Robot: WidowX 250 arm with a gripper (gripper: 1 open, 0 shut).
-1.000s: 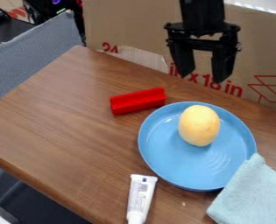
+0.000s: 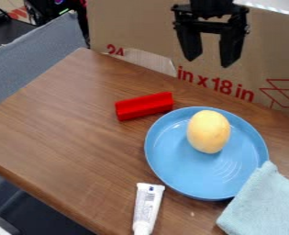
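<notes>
My black gripper (image 2: 210, 50) hangs open at the top, in front of the cardboard backdrop and above the back of the table, with nothing between its fingers. Below it, a pale yellow oval object (image 2: 208, 131) rests on a round blue plate (image 2: 172, 161). A red cylinder-like block (image 2: 144, 106) lies left of the plate, toward the back. A white tube (image 2: 147, 207) lies at the front, below the plate.
A light blue cloth (image 2: 260, 207) lies at the front right, touching or near the plate. The left half of the wooden table (image 2: 61, 119) is clear. Cardboard (image 2: 147, 32) stands along the back edge.
My gripper has moved upward and a little to the left, away from the plate. The objects on the table have not moved.
</notes>
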